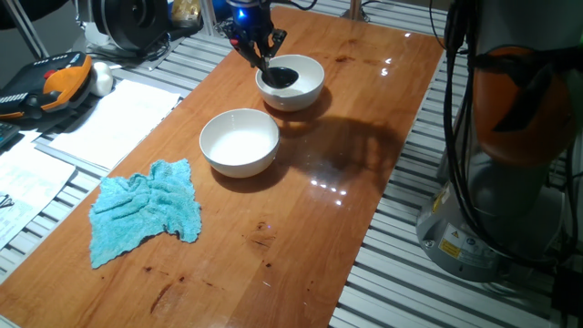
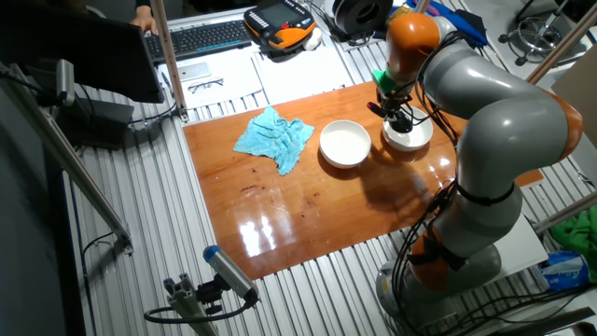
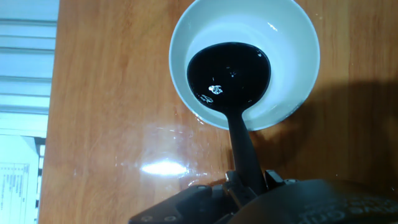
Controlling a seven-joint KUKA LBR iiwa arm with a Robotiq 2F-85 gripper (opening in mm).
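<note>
A black ladle (image 3: pixel 229 76) has its round bowl over the far white bowl (image 3: pixel 297 46). Its handle runs back into my gripper, which is shut on it. Wet-looking glints show on the dark scoop; whether it holds liquid I cannot tell. In exterior view 1 the gripper (image 1: pixel 262 56) hangs just behind and left of the far bowl (image 1: pixel 305 94), with the ladle (image 1: pixel 281 77) slanting down into its opening. The near white bowl (image 1: pixel 240 144) stands upright in front and looks to hold something pale or nothing.
A crumpled turquoise cloth (image 1: pixel 146 211) lies on the wooden table (image 1: pixel 273 273) left of the near bowl. Papers (image 1: pixel 118 128) and an orange-black device (image 1: pixel 50 87) rest beyond the left edge. The front of the table is bare.
</note>
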